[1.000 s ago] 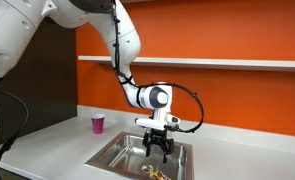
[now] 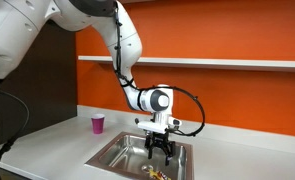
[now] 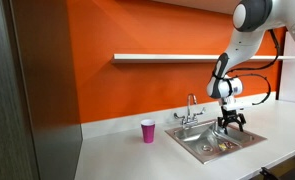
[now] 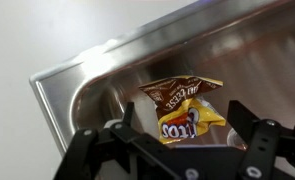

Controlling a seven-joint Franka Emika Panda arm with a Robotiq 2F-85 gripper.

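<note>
A small brown and yellow snack packet [image 4: 183, 110] lies on the sink floor, its lettering turned toward the wrist view. Its small shape also shows low in the sink in exterior view 1, as a packet [image 2: 159, 174] with orange and yellow colours. My gripper is open, its dark fingers on either side of the packet in the wrist picture, nothing held. From outside, the gripper [image 2: 159, 155] hangs over the steel sink [image 2: 115, 154], pointing down, with the packet below and apart from it.
A magenta cup [image 2: 98, 123] stands on the white counter [image 3: 117, 155] left of the sink. Behind the basin rises a chrome faucet [image 3: 191, 104]. The sink's raised rim [image 4: 97, 60] runs close beside the gripper. A white shelf [image 3: 187, 57] crosses the orange wall above.
The gripper is slightly lower over the sink than about a second ago. The packet and cup have stayed in place.
</note>
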